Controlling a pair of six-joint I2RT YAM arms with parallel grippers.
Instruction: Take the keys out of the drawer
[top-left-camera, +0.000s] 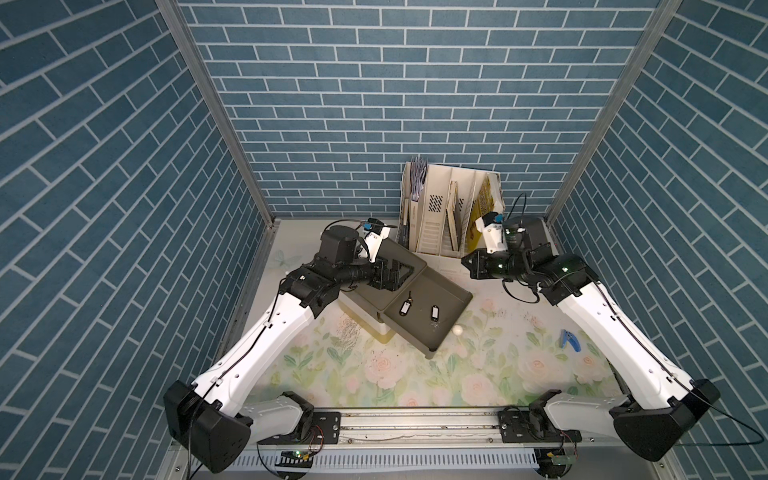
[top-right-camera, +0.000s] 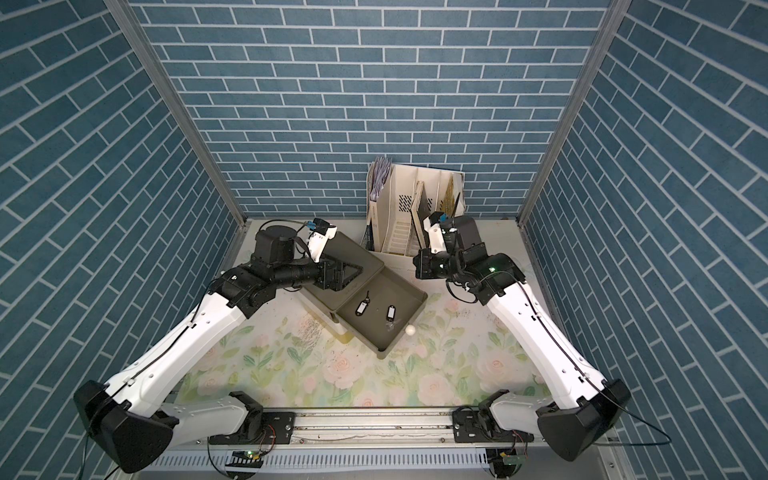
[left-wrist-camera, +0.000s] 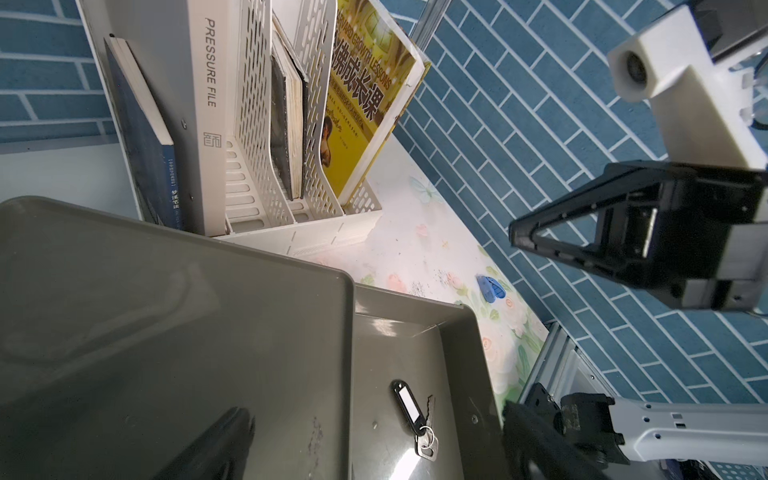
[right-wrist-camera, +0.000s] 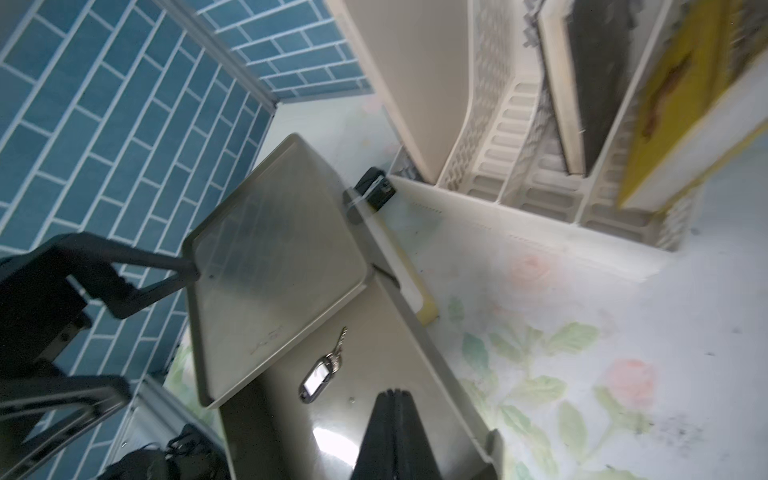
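Note:
Two key sets lie on the floor of the pulled-out grey drawer (top-left-camera: 452, 293). The left keys (top-left-camera: 406, 307) show a black-and-white tag, with the metal key beyond it in the right wrist view. Tag, ring and metal also show on the right keys (left-wrist-camera: 412, 409), farther right. My left gripper (top-left-camera: 404, 276) hangs over the grey cabinet top beside the drawer, its fingers (left-wrist-camera: 216, 448) wide apart and empty. Up and right of the drawer, clear of both sets, is my right gripper (top-left-camera: 466, 262); its blurred fingers (right-wrist-camera: 376, 448) look together, with nothing visible between them.
Behind the cabinet stands a white file rack (top-left-camera: 448, 208) with books and folders. A small pale ball (top-left-camera: 457, 329) sits at the drawer's right edge. A blue object (top-left-camera: 570, 340) lies far right. Flowered table is free at the front.

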